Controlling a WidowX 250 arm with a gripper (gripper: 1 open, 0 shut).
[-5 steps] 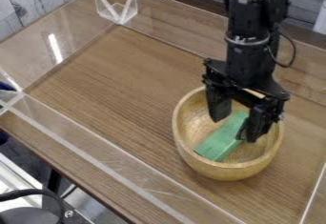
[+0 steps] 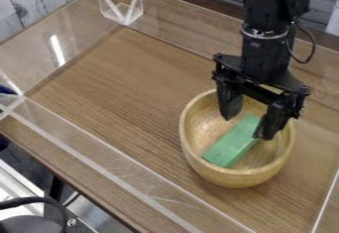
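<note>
My black gripper (image 2: pixel 248 110) is over a round wooden bowl (image 2: pixel 236 174) at the right of the table, its fingers open at the bowl's upper part. A green oblong object (image 2: pixel 233 144) lies in the bowl, between and below the fingers, its upper end close to them. I cannot tell whether the fingers touch it.
The wooden table (image 2: pixel 99 98) is clear on the left and middle. A clear plastic item (image 2: pixel 121 7) stands at the back left. A dark cable or part (image 2: pixel 27 218) lies at the bottom left corner.
My gripper has lifted slightly and shifted back from its lower position over the green object, more of which now shows.
</note>
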